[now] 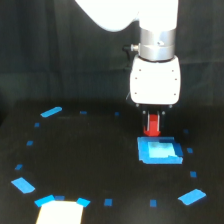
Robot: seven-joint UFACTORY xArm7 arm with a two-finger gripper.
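Note:
A small red object (152, 129), block-like or can-shaped, stands upright on the dark table just behind a shallow blue tray (142, 150) with a pale inside. My gripper (152, 120), under the white hand, is directly above and at the red object, its dark fingers overlapping the upper part. Against the dark background the fingers are too small to show whether they are gripping it or only placed around it. The object's base appears level with the tray's back edge.
Blue tape strips and small blue squares mark the dark table. A pale, blurred block (60, 212) is cut off at the bottom left edge. The middle and left of the table are otherwise clear; a dark curtain (50, 50) hangs behind.

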